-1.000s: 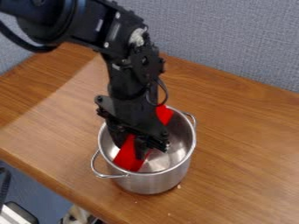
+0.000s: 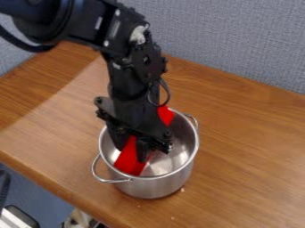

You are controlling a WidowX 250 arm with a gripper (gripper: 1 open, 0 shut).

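A steel pot (image 2: 167,183) with side handles stands on the wooden table near its front edge. My black gripper (image 2: 141,147) reaches down into it from above, over a red object (image 2: 128,162) that shows at the front left inside the pot and again behind the gripper at the back. The gripper hides the middle of the red object, and its fingertips are too dark to make out clearly; it appears closed around that object.
The wooden table (image 2: 251,165) is bare to the right and left of the pot. A grey wall (image 2: 238,44) runs along the back. Dark items lie below the table's front left edge.
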